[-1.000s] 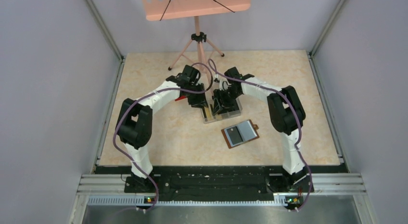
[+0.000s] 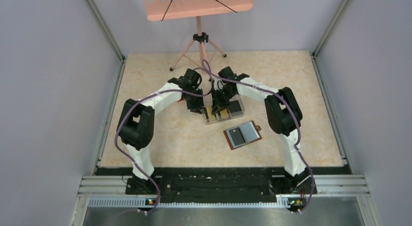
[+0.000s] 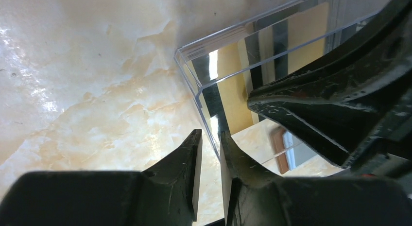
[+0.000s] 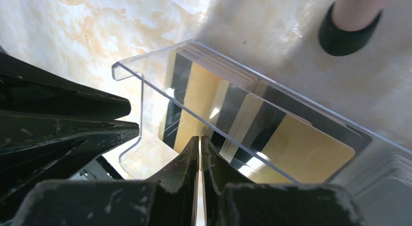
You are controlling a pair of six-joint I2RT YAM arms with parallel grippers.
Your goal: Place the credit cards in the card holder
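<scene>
A clear card holder holds gold and black cards, seen in both wrist views and at the centre of the top view. My left gripper is at the holder's near end corner, its fingertips close together over the clear wall; whether anything is between them is unclear. My right gripper is shut down among the cards inside the holder, its tips at a card edge; what exactly it grips is hard to tell. The two grippers nearly touch.
A board with grey panels lies front right. A pink tripod stand stands behind the holder, one foot close to it. Something red partly shows beside the left arm. The front left of the table is clear.
My right arm has shifted slightly left along the holder, uncovering more of its right part. The left gripper has moved only slightly.
</scene>
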